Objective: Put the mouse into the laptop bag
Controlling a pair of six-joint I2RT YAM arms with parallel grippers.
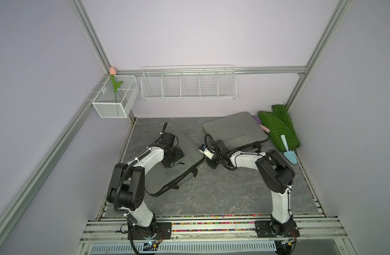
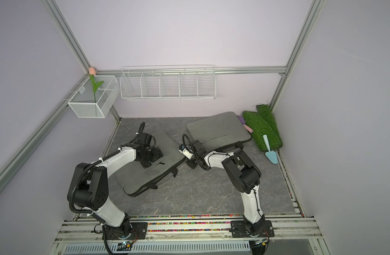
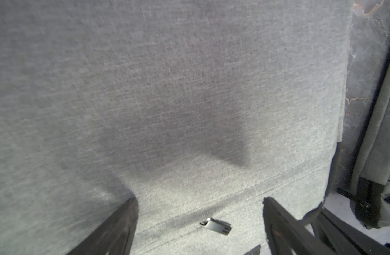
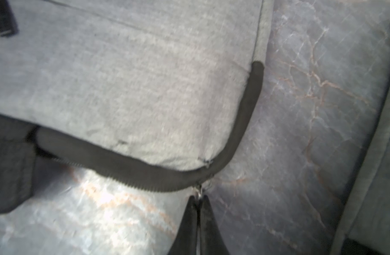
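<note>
A grey laptop bag (image 1: 163, 180) lies flat at the left of the table, its black zipper edge facing front right. At that bag's right corner, my right gripper is shut on the small metal zipper pull (image 4: 199, 187). Over the bag's upper face, my left gripper stands open, its fingers (image 3: 124, 218) wide apart with nothing held. Below them shows a metal tag (image 3: 218, 226) of the bag's front pocket. I cannot see the mouse in any view.
A second grey bag (image 1: 235, 127) lies at the back right, close to the right arm. Beyond it are green turf pieces (image 1: 277, 127) and a light blue trowel (image 1: 289, 155). White wire baskets (image 1: 188, 85) hang on the wall. The front middle of the table is bare.
</note>
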